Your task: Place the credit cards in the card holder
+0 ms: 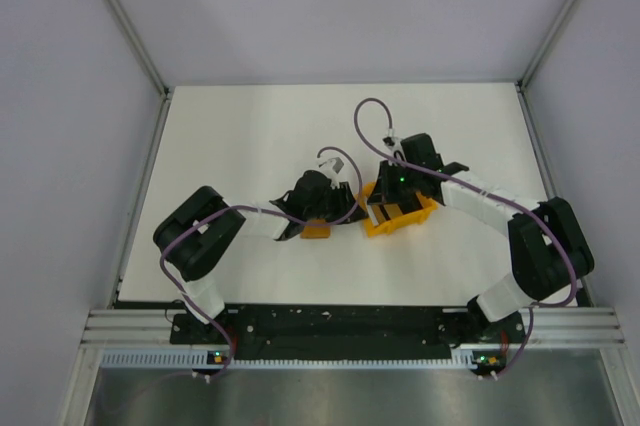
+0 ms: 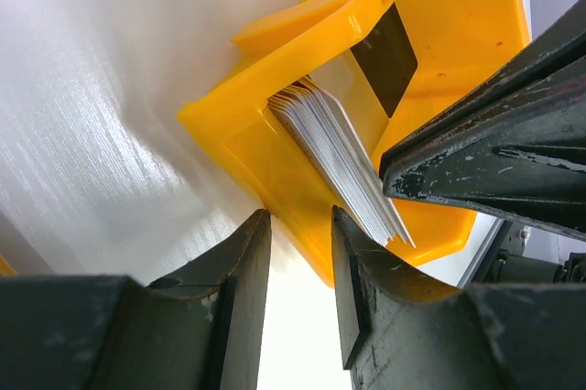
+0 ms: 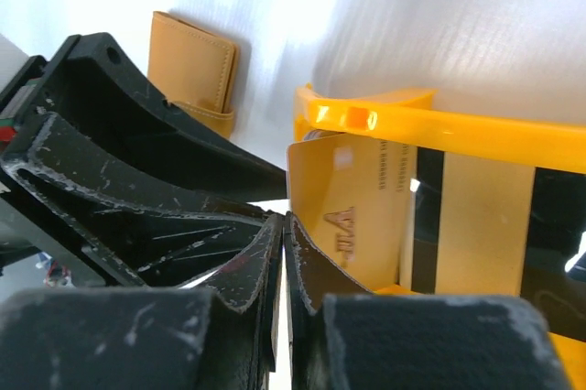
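In the left wrist view, a stack of cards (image 2: 334,147) stands on edge at the near end of the yellow tray (image 2: 298,56). The front card (image 3: 343,211) shows its gold face in the right wrist view. My left gripper is partly open at the tray's end, with no card seen between its fingers. My right gripper is shut in front of that gold card, nothing showing between its fingertips; whether they touch it I cannot tell. The brown card holder (image 3: 192,70) lies on the table, partly behind the left gripper.
Both grippers are close together at the tray's left end. Further along the tray are dark dividers or cards (image 3: 558,234) and another gold card (image 3: 481,225). The white table (image 1: 240,136) is clear behind the arms.
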